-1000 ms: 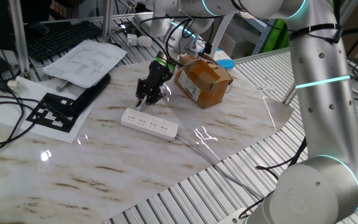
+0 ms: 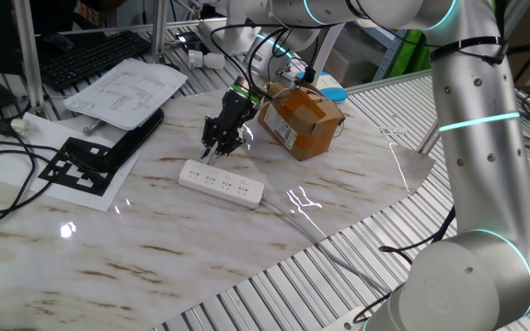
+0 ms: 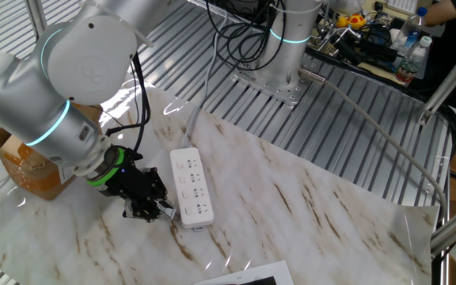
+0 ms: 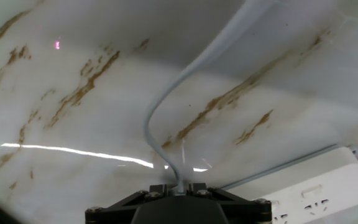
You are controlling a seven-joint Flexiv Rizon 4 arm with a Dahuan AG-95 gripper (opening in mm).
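Observation:
A white power strip [image 2: 221,183] lies flat on the marble-patterned tabletop, sockets facing up. My gripper [image 3: 168,210] points down beside the strip's end away from its cord, very close to its long side; whether they touch is unclear. In the wrist view, the black fingers [image 4: 157,190] are nearly together at the bottom edge. A thin grey cable [image 4: 166,93] curves down into the narrow space between them, and the gripper looks shut on it. A small pale, metallic-looking piece shows at the fingertips in exterior view 2; its shape is too small to make out.
Behind the gripper stands a brown cardboard box [image 2: 304,122], close to the arm. Papers [image 2: 125,92], a black bracket and a printed marker sheet [image 2: 79,175] occupy the table's far left. The power strip's cord [image 2: 325,246] crosses the slatted metal surface. Bare tabletop lies in front of the strip.

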